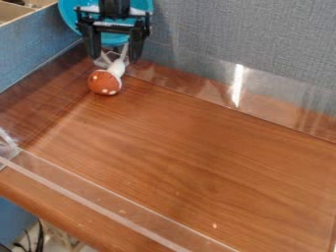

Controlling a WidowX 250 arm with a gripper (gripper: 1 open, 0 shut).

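Note:
A mushroom toy with an orange white-spotted cap [104,83] and a pale stem lies at the back left corner of the wooden table [184,167]. My black gripper [116,47] is just above its stem end, in front of a blue round bowl-like object [70,14]. The gripper's two fingers appear apart; whether anything is between them is hard to tell.
A clear low barrier runs along the table's back and front-left edges. A blue padded wall [27,73] borders the left, a grey wall [250,49] the back. The middle and right of the table are clear.

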